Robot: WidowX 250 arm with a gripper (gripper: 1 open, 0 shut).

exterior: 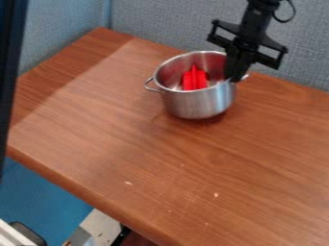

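Note:
A steel pot (193, 102) with wire side handles stands on the wooden table (154, 163) toward the back, holding a red object (194, 80). My black gripper (234, 75) points down at the pot's right rim, its tips partly over it. The gripper looks shut; whether anything thin such as the rim is between the fingers I cannot tell.
Grey padded walls (167, 19) border the table behind and at the left. The front and right of the tabletop are clear. Beyond the front-left edge lie a blue floor (38, 202) and some clutter.

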